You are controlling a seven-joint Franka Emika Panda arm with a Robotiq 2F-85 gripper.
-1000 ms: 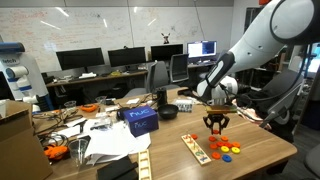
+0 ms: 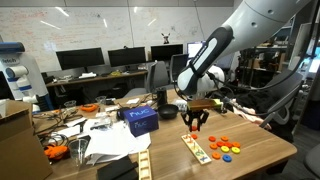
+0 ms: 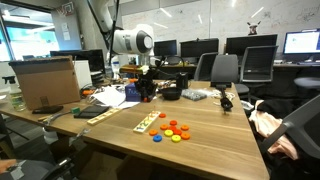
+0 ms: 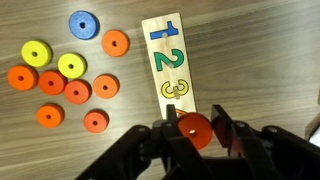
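Note:
A wooden number board lies flat on the table, its blue 1, green 2 and yellow 3 showing in the wrist view. The end beyond the 3 is partly hidden by my gripper. A red-orange disc sits between its fingers, looking larger than the loose discs. In exterior view 1 my gripper hangs low by the board's far end, the disc just beneath it. The board also shows in exterior view 2. Whether the held disc touches the board is unclear.
Several loose discs lie beside the board: blue, yellow and orange among them. A blue box and another wooden strip stand to the left in exterior view 1. The table's front right is bare.
My gripper has risen from the loose discs and moved left in exterior view 1, carrying the red-orange disc to the board's far end. The board has stayed put.

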